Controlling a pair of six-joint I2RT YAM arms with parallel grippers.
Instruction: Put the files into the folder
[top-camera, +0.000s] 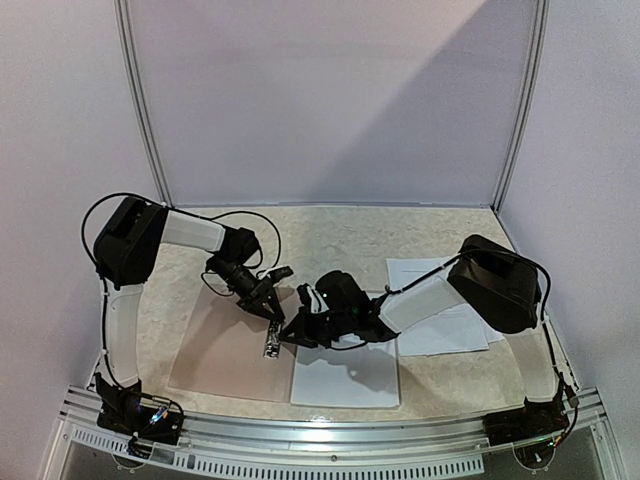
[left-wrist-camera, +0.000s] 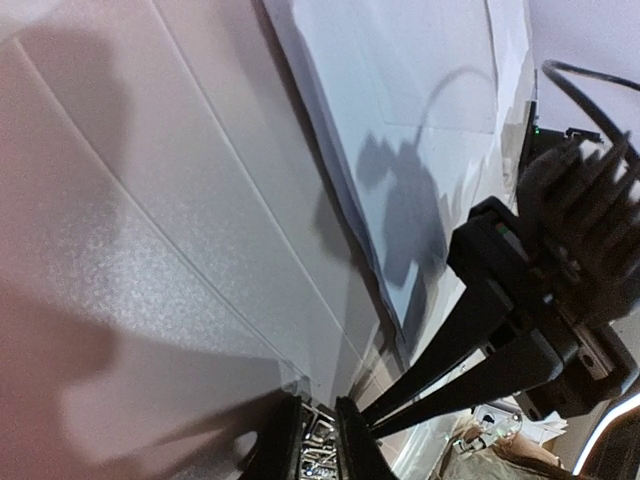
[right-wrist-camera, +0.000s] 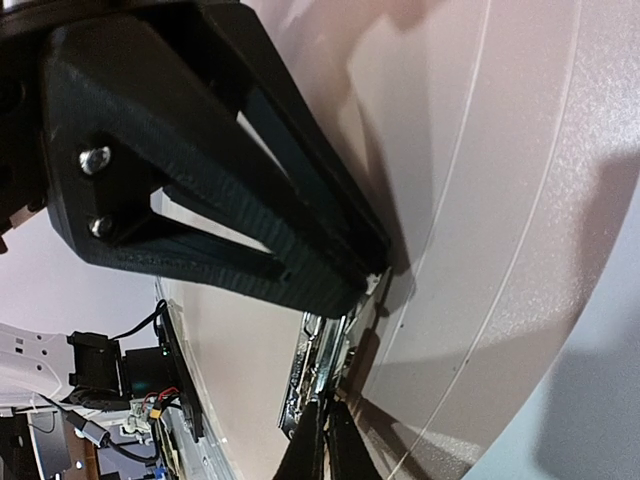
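Observation:
The folder lies open, its pink side (top-camera: 220, 350) on the left and white pages (top-camera: 345, 385) on the right. A silver metal clip (top-camera: 271, 342) sits near the folder's middle. My left gripper (top-camera: 275, 318) is shut on this clip; its tips show at the bottom of the left wrist view (left-wrist-camera: 320, 430). My right gripper (top-camera: 287, 335) is shut right beside it, its fingertips low in the right wrist view (right-wrist-camera: 325, 420) near the clip, with nothing clearly between them.
Loose white sheets (top-camera: 445, 330) lie at the right, partly under the right arm. The back of the table (top-camera: 350, 230) is clear.

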